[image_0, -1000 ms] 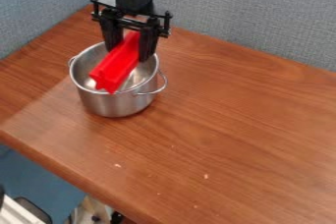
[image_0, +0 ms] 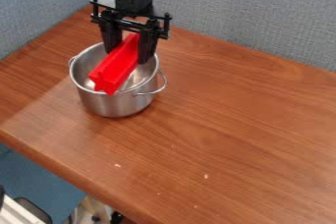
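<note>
A steel pot (image_0: 109, 105) with wire side handles stands on the wooden table (image_0: 230, 140) at the left. A long red object (image_0: 117, 65) slants out of it, its lower end over the pot's interior. Directly over the pot is my black gripper (image_0: 129, 37), its fingers coming down either side of the red object's upper end. I cannot tell whether they are closed on it.
The table is clear to the right and in front of the pot. A grey padded wall stands behind and to the left. The table's front left edge drops to a blue floor.
</note>
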